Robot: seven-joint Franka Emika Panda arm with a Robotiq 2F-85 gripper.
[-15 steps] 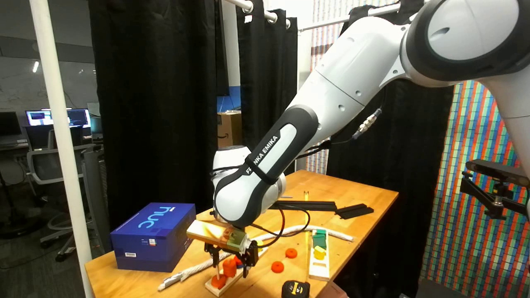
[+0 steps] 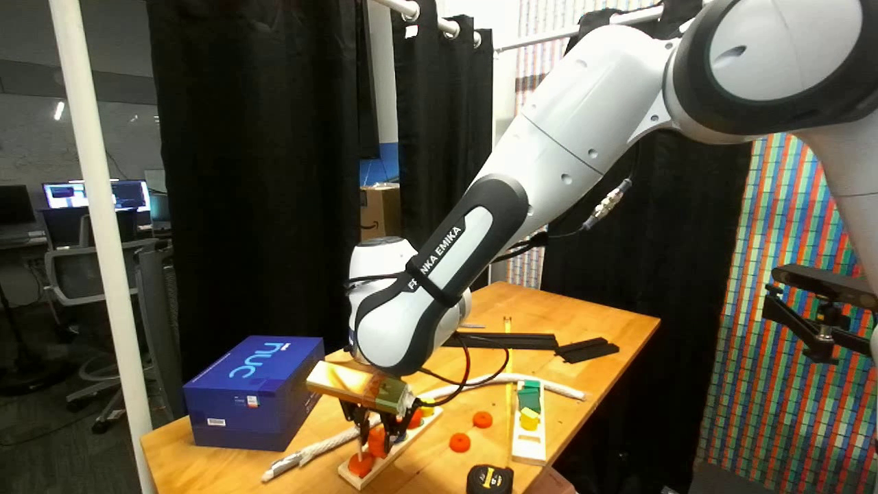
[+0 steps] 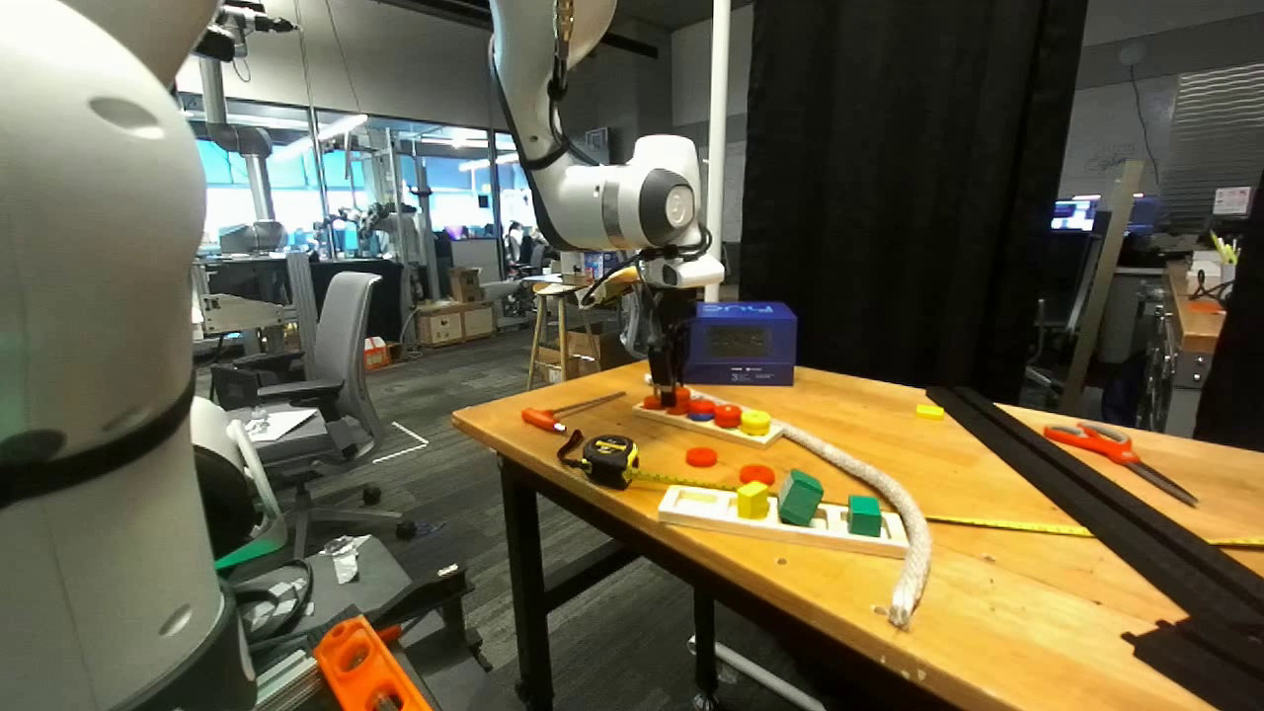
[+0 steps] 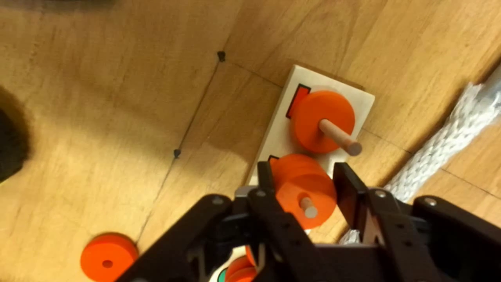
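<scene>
A pale wooden peg board carries orange discs on upright pegs. One orange disc lies low around the end peg. Around the neighbouring peg is a stack of orange discs, the peg tip showing through the top disc. My gripper is shut on that stack, one finger at each side. In exterior view 1 the gripper points down over the near end of the board. Exterior view 2 has the gripper partly covering the discs behind it.
Two loose orange discs lie beside the board. A white rope runs along its other side. Nearby are a tape measure, a blue box, a screwdriver and a second board with yellow and green blocks.
The gripper's fingers have closed in around the orange stack from a wider opening. The arm and the board have shifted very slightly left in exterior view 1.
</scene>
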